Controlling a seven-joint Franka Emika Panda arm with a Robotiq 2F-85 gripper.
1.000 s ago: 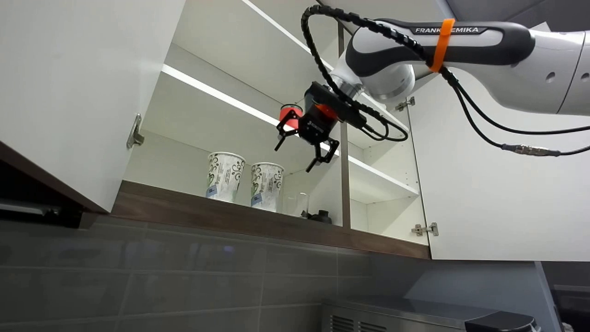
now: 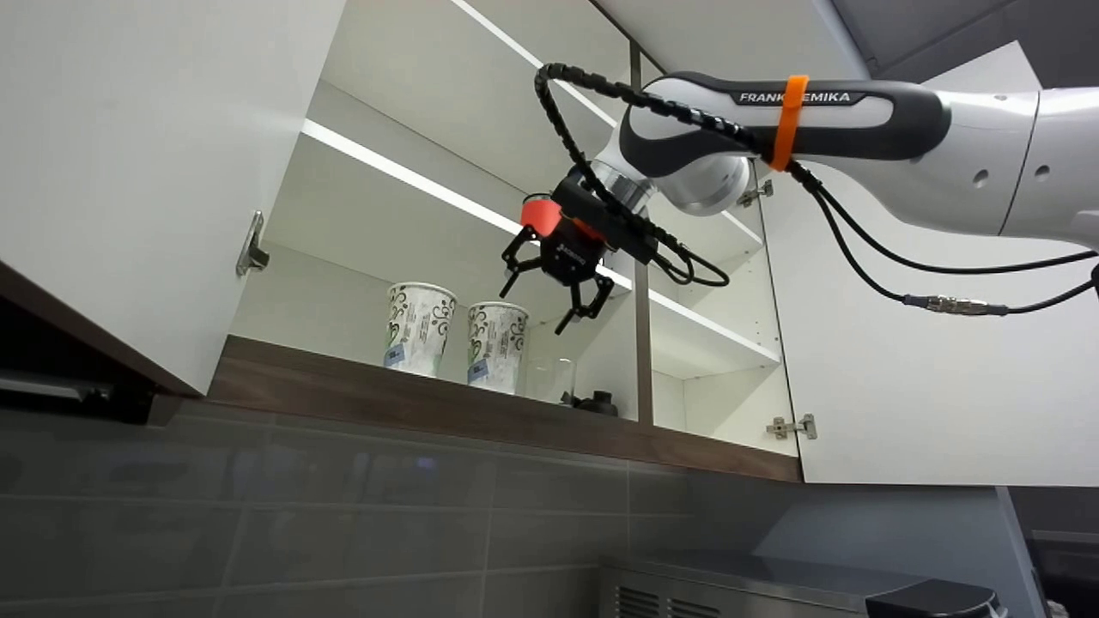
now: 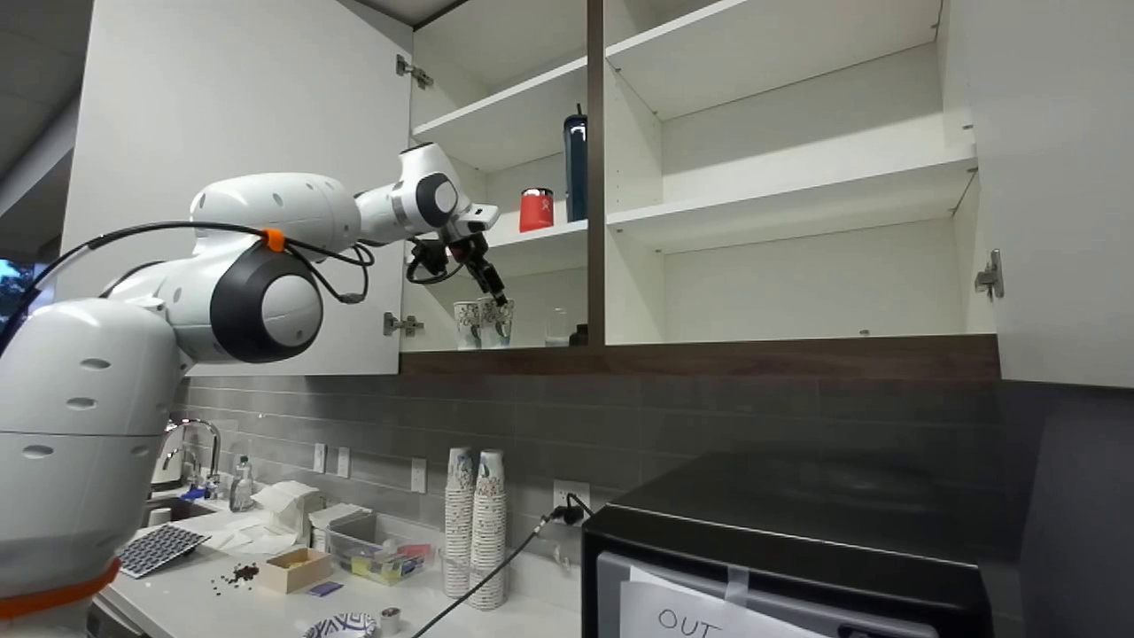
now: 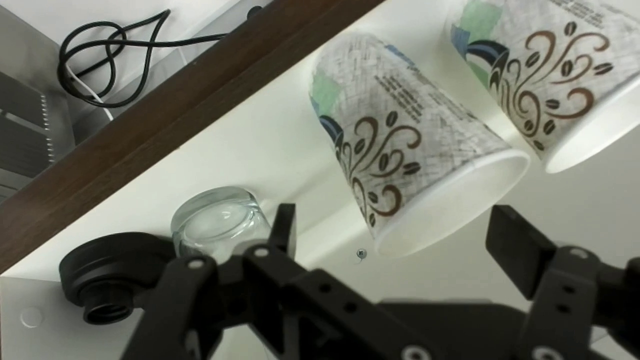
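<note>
Two patterned paper cups stand upright on the bottom shelf of the open cabinet. One is the cup nearer the clear glass [image 2: 497,347], the other the outer cup [image 2: 420,330] to its left in exterior view 1. My gripper [image 2: 531,313] is open above the cup nearer the glass, apart from it. In the wrist view, that near cup [image 4: 402,138] shows its rim between the spread fingers, with nothing gripped. The outer cup [image 4: 552,72] fills the upper right. Beside the near cup stands the glass [image 4: 219,222], partly hidden by a finger.
A black round object [image 4: 114,270] sits beside the glass. On the shelf above are a red tumbler [image 3: 537,209] and a dark blue bottle [image 3: 576,168]. The brown front edge [image 2: 453,396] borders the bottom shelf. The right-hand shelves [image 3: 787,202] are bare.
The arm has come down and to the left in exterior view 1, bringing the open gripper closer to the cups. The cups have not moved.
</note>
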